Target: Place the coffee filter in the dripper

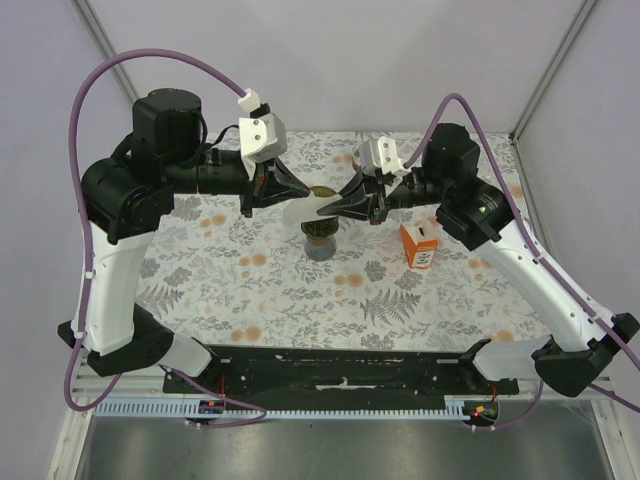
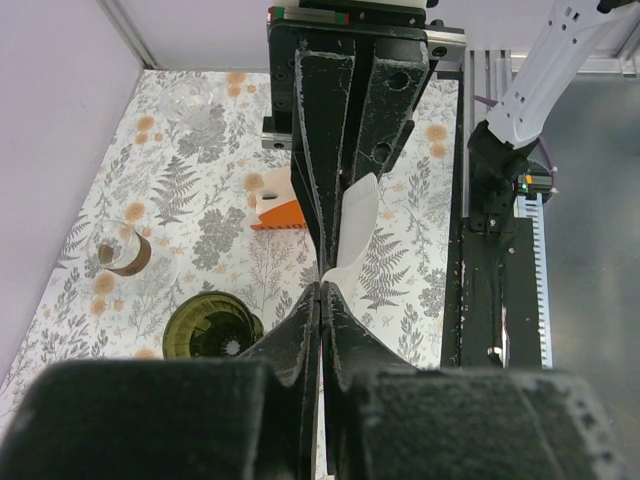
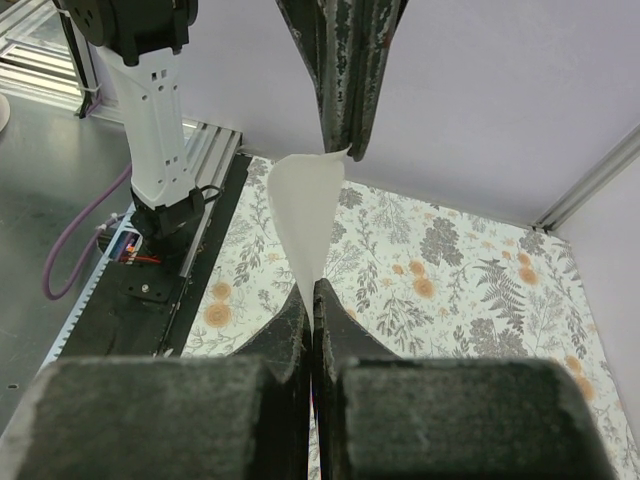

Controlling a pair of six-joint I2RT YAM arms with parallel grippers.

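A white paper coffee filter hangs between my two grippers above the green dripper, which stands on a glass carafe. My right gripper is shut on the filter, seen upright in the right wrist view. My left gripper is shut at the filter's upper left; in the left wrist view its tips meet at the filter's edge, and whether they pinch it I cannot tell.
An orange and white box stands right of the dripper. Glass cups stand toward the back. The left and front of the patterned table are clear.
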